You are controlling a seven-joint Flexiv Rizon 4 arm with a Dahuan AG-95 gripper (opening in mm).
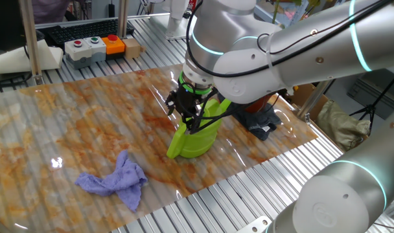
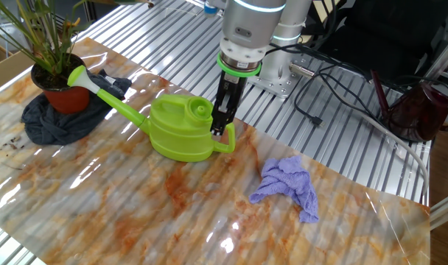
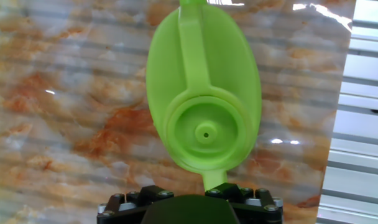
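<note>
A lime-green watering can [image 2: 178,132] stands upright on the marble-patterned sheet, its spout pointing toward the potted plant. My gripper [image 2: 222,131] points down at the can's handle [image 2: 231,140], on the side away from the spout. Seen from the other side, the gripper [image 1: 182,116] has its black fingers spread apart, over the can. In the wrist view the can's round cap [image 3: 206,132] lies ahead of the open gripper. The top of the handle [image 3: 215,179] runs under the finger on the right, and its lower part is hidden. Contact cannot be made out.
A crumpled purple cloth [image 2: 287,185] lies on the sheet. Beyond the spout, a potted plant [image 2: 68,97] sits on a dark cloth [image 2: 40,124]. A dark red jug [image 2: 419,110] stands off the sheet. The button boxes [image 1: 87,52] are at the back left.
</note>
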